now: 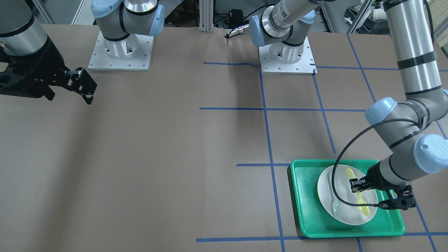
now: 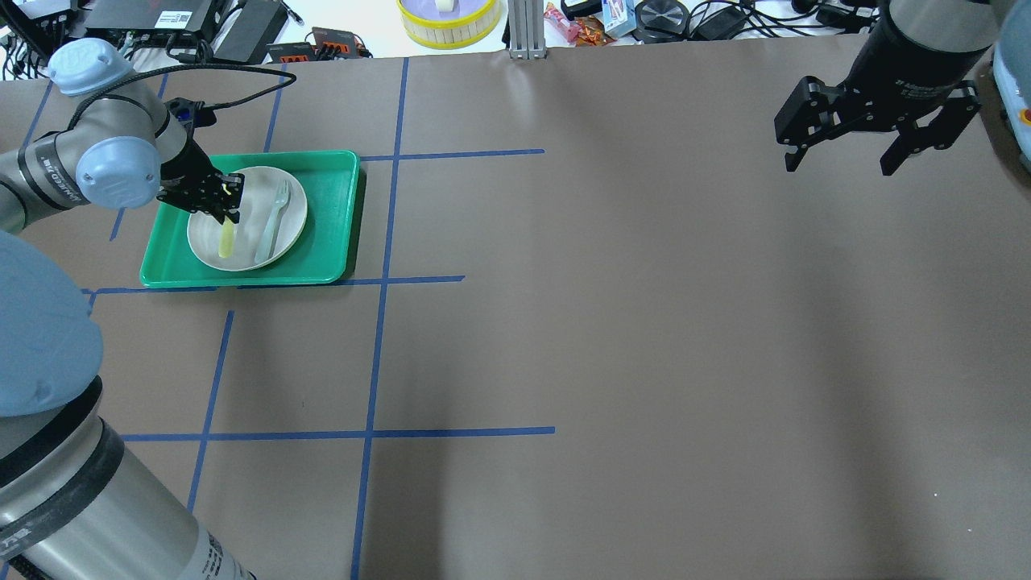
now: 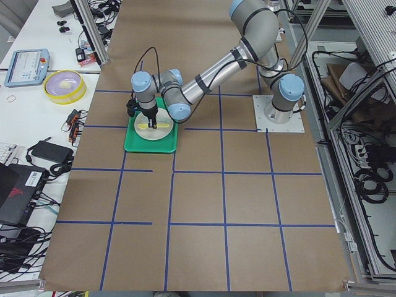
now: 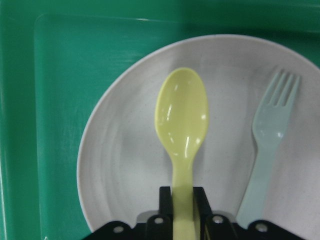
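Note:
A white plate (image 4: 120,150) (image 1: 325,193) lies in a green tray (image 4: 60,75) (image 2: 324,232). My gripper (image 2: 230,211) is over the plate, shut on the handle of a yellow spoon (image 4: 182,115) (image 1: 363,208), whose bowl faces away from the fingers in the wrist view. A pale mint fork (image 4: 270,120) (image 2: 273,217) lies on the plate beside the spoon. Whether the spoon touches the plate is hard to tell.
The tabletop (image 2: 628,319), marked with blue tape lines, is clear around the tray. Another arm's black gripper (image 1: 63,84) hangs at the front view's left. Other arm bases (image 1: 119,54) stand at the back.

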